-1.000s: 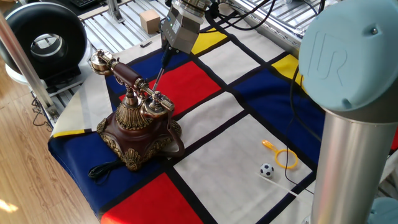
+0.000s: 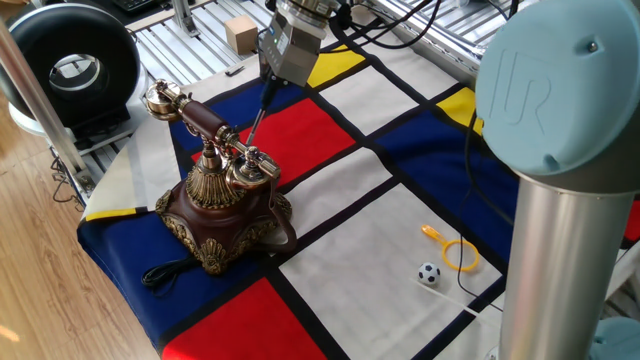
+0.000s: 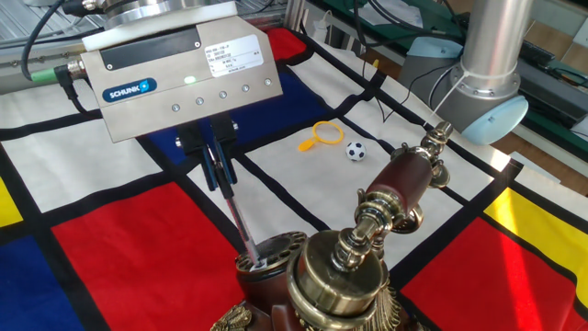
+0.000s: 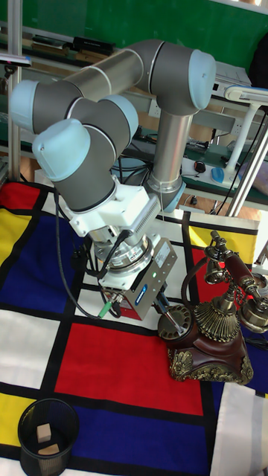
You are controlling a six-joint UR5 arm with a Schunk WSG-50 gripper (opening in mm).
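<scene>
A dark red and brass antique telephone (image 2: 222,205) stands upright on the patterned cloth, its handset (image 3: 397,193) resting across the top. In the second exterior view, its round dial (image 3: 292,246) with finger holes faces up. My gripper (image 3: 254,260) points down at that dial, with its long thin fingers (image 3: 241,227) close together and their tips at the holes near the dial's edge. A thin rod shows between them, reaching down to the dial. From the first exterior view, the handset and cradle partly hide the tips and the dial. The third exterior view shows the gripper body beside the phone.
A yellow ring-shaped toy (image 2: 460,254) and a small football (image 2: 429,273) lie on a white patch. A black mesh bin (image 4: 48,435) with wooden blocks stands near the cloth's edge. Hanging cables (image 2: 400,38) surround the arm. Much of the cloth is clear.
The arm's blue joint cap has shifted slightly left in the first exterior view. My fingers stay at nearly the same spot by the phone, which has not visibly moved.
</scene>
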